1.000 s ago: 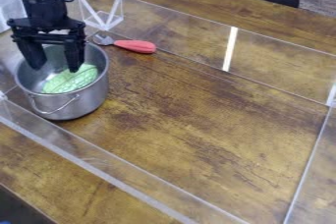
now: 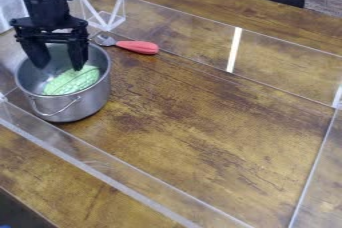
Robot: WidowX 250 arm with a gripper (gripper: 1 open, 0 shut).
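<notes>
My black gripper [image 2: 54, 48] reaches down into the far-left side of the view, its fingers open over the inside of a steel pot [image 2: 83, 103]. A pale green object [image 2: 75, 80] lies in the bottom of the pot, below and between the fingers. The fingertips are dark, and whether they touch it is unclear.
A red-handled utensil [image 2: 134, 46] lies just behind and right of the pot. The wooden table [image 2: 227, 132] is clear across the middle and right, with clear strips along its edges and a white tape mark at the back.
The gripper has shifted very slightly to the right over the pot; otherwise the scene looks the same.
</notes>
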